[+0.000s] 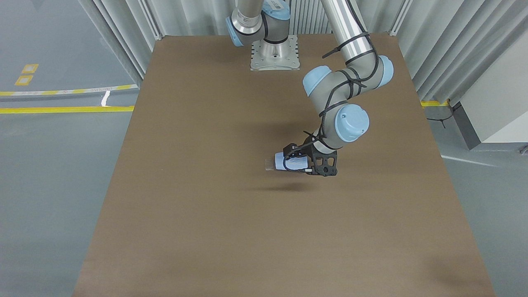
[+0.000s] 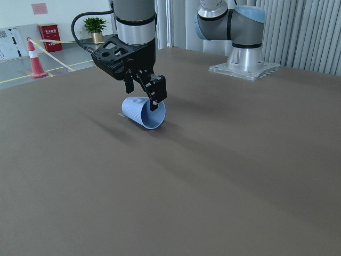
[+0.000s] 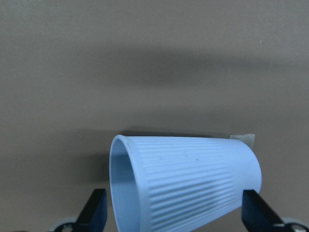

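Observation:
A light blue ribbed cup (image 2: 136, 109) lies on its side on the table (image 1: 208, 208), its mouth toward the left camera, with a small clear piece (image 3: 244, 138) under or behind it. My gripper (image 2: 141, 90) is low over the cup, tilted. In the wrist view its two fingertips stand apart at the lower edge, with the cup between and beyond them; whether they touch it I cannot tell. The fingers are open. In the front view the gripper partly hides the cup.
The robot base (image 1: 274, 62) stands at the back of the table. The rest of the tabletop is bare, with free room all round the cup. Curtains line the back, beyond the table's edge.

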